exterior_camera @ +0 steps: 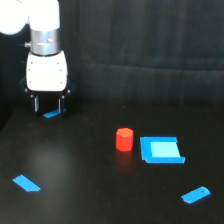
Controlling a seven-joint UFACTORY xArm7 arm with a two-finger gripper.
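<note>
At the upper left of the camera view, my white arm hangs down with its gripper low over the dark table. The two dark fingers stand apart, and nothing shows held between them. A small blue piece lies just below the fingertips; whether they touch it is too small to tell. A red block stands near the middle, well to the right of the gripper. Beside it on the right is a blue-edged square with a pale centre.
One flat blue piece lies at the front left and another at the front right. The dark table is bare between them. A dark curtain hangs behind.
</note>
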